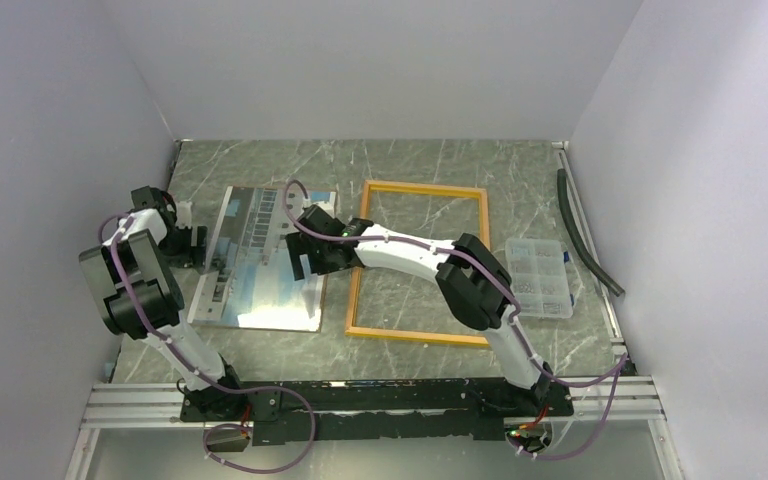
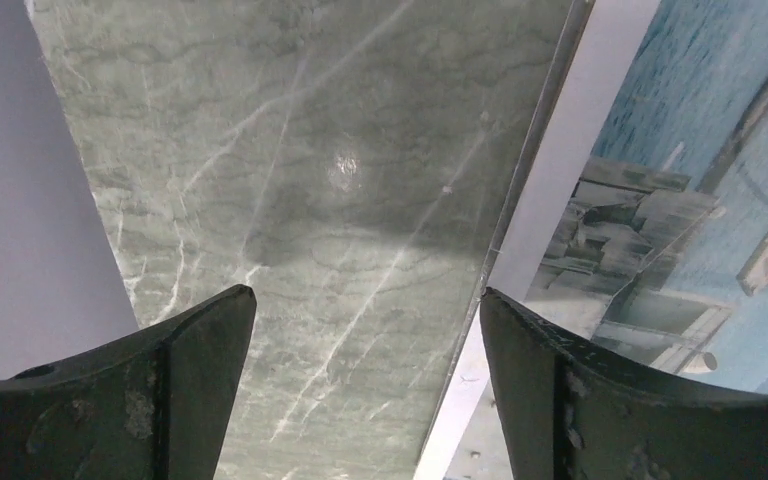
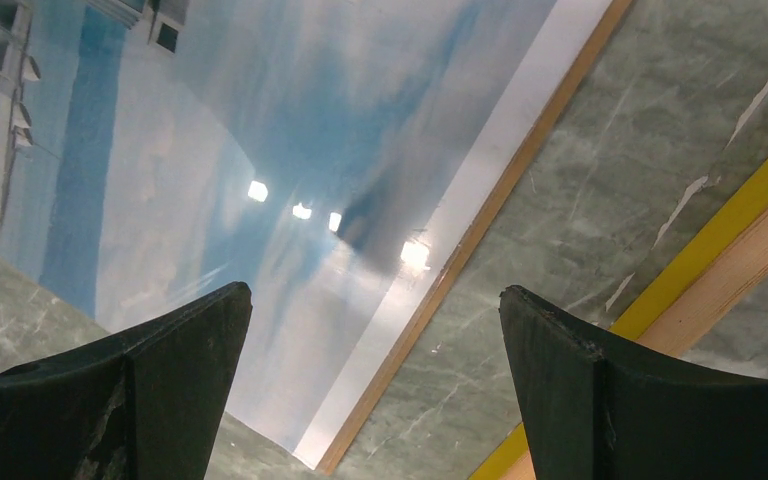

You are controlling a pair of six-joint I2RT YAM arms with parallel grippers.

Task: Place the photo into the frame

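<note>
The glossy photo (image 1: 260, 262), blue and white with a pale border and a thin wooden side edge, lies flat on the grey marbled table. To its right is the empty yellow wooden frame (image 1: 418, 338). At the photo's left edge stands my left gripper, part open; its right finger (image 2: 530, 370) is close against the white border, and bare table shows between the fingers. Over the photo's right edge (image 3: 430, 300) my right gripper is open, one finger above the photo and the other beyond it near the frame. Whether either touches cannot be told.
A clear compartment box (image 1: 540, 278) sits right of the frame. Beyond it a dark tube (image 1: 582, 235) lies along the right table edge. Grey walls enclose the sides and back. Bare table shows inside the frame and behind the photo.
</note>
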